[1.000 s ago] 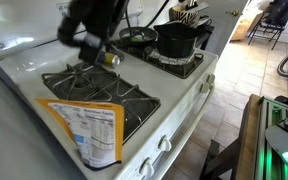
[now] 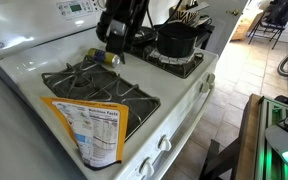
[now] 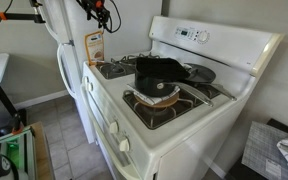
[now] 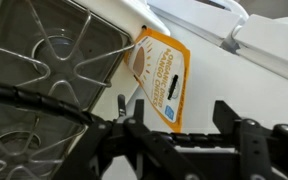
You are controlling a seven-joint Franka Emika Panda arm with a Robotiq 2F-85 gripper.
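An orange and white food bag (image 2: 92, 130) stands at the left front of the stove, its nutrition label facing exterior view 1. From the wrist, the bag (image 4: 166, 72) lies beyond my fingertips, orange front showing. My gripper is open, its two fingers apart, with nothing held between them. It hangs above the stove, blurred at the top of exterior view 1, and the gripper (image 3: 101, 18) is also high over the bag (image 3: 94, 46) in exterior view 2.
The white stove (image 2: 149, 80) has black burner grates (image 2: 104, 88) beside the bag. Further along stand a black pot (image 2: 176, 40) and, seen from the other side, a pan (image 3: 162, 70). A yellow-ended container (image 2: 110, 57) lies at the back.
One second ago the arm hung further left, over the back of the stove. It now shows further right in exterior view 1 than about a second ago. The bag has not visibly moved.
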